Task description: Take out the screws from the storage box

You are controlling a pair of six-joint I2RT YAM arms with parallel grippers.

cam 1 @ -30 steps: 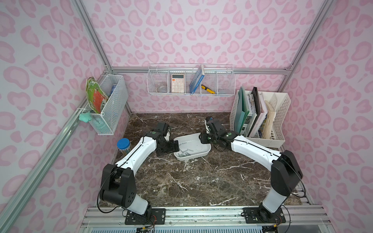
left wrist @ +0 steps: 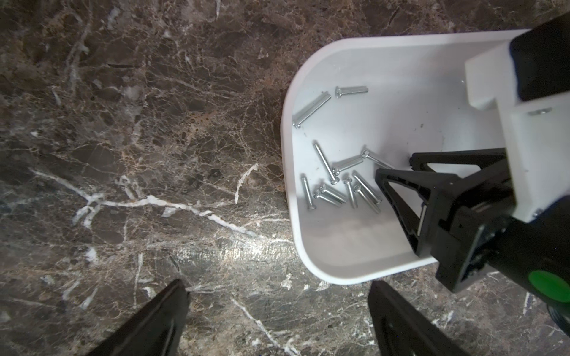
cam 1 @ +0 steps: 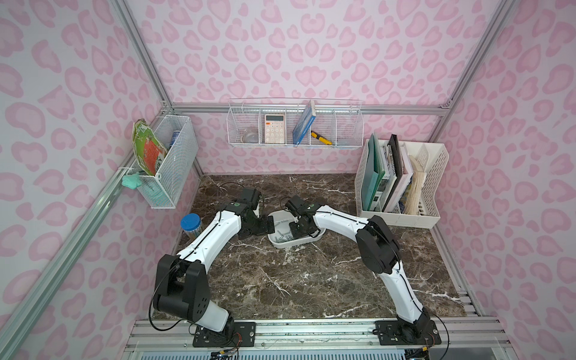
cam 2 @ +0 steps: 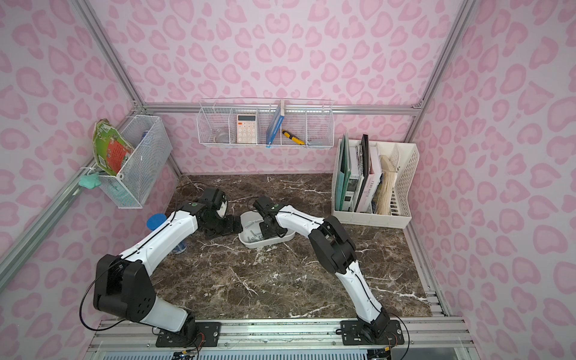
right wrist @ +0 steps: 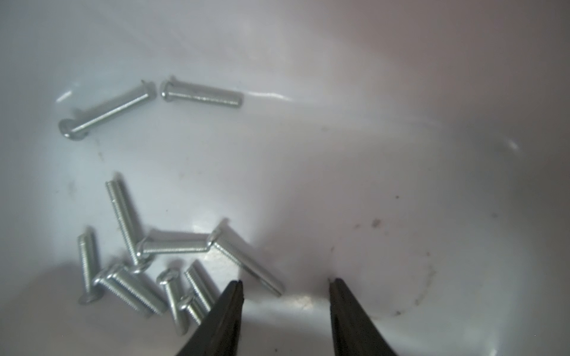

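Several silver screws lie loose on the floor of the white storage box, most of them clustered toward its left end. Two rest apart from the cluster, near the far left corner. My right gripper is down inside the box at the cluster's right side, its fingers parted. The end of one slanting screw shows at the gap between those fingertips, not gripped. Outside the box, by its left end, my left gripper stands open over bare tabletop, nothing between its fingers.
A blue-lidded jar stands left of the left arm. At the back right is a white rack of books and folders. Wire baskets hang on the back and left walls. The front tabletop is clear.
My right arm has swung leftward from the box's right end, bringing its gripper over and down into the box near the screws. The left arm has barely moved.
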